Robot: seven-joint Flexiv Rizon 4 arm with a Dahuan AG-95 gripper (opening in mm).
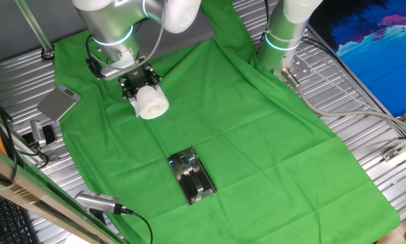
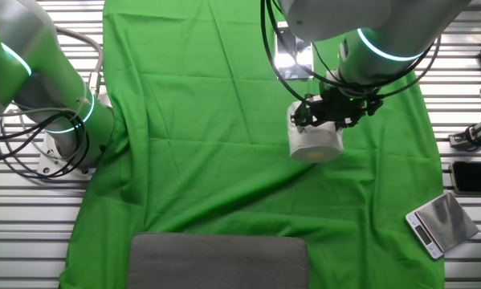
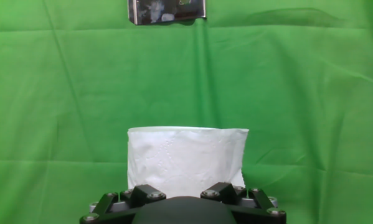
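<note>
A white paper roll (image 1: 150, 102) is at the end of my gripper (image 1: 141, 87). My gripper looks shut on it, with the black fingers meeting the near part of the roll; the contact itself is mostly hidden. In the wrist view the white roll (image 3: 186, 155) fills the lower middle, its side facing the camera, between and beyond the dark fingers. From the other side, the roll (image 2: 315, 144) shows a round end below the gripper (image 2: 336, 111). How high it is above the green cloth is hard to judge.
A shiny dark metal box (image 1: 192, 176) lies on the green cloth (image 1: 270, 149), apart from the roll. A small scale (image 1: 59, 103) sits at the cloth's edge. Behind is a grey pad (image 2: 218, 261). My arm's base (image 1: 279, 51) stands at the back right. Much of the cloth is bare.
</note>
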